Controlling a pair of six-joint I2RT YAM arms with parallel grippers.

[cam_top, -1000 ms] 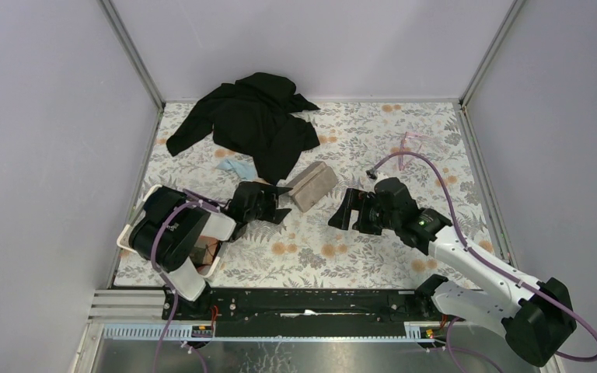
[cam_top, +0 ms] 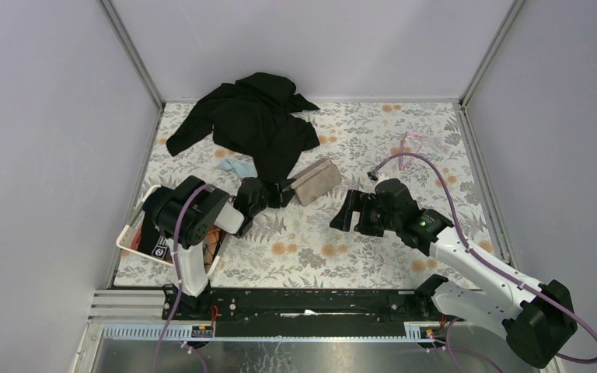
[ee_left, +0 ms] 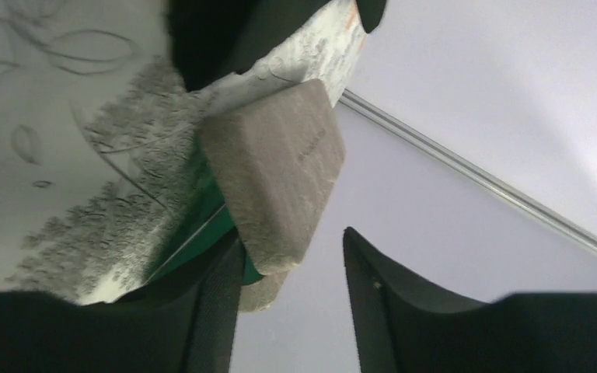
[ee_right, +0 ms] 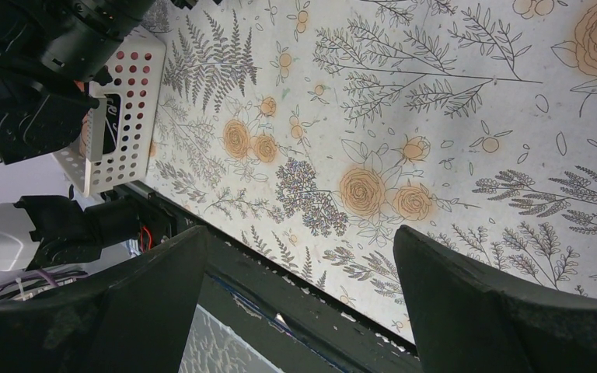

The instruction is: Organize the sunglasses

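A beige flap-style case (cam_top: 317, 182) lies on the patterned table near the middle, its green inside (ee_left: 210, 233) showing along one edge in the left wrist view. My left gripper (cam_top: 289, 193) is at the case's left end with its fingers part open. One left finger (ee_left: 216, 303) is right by the case's near end; the other stands apart across a gap, so no grip on the case shows. My right gripper (cam_top: 347, 228) hangs open and empty to the right of the case.
A black cloth (cam_top: 253, 124) is spread at the back left, with a light blue cloth (cam_top: 237, 167) by its lower edge. Under the left arm sits a white basket (cam_top: 127, 238) holding several items. Pink-framed sunglasses lie back right. The front middle is bare.
The case has shifted slightly to the right and back. My left gripper has moved a little the same way, and its fingers are closer together than before. The right arm looks nearly still.
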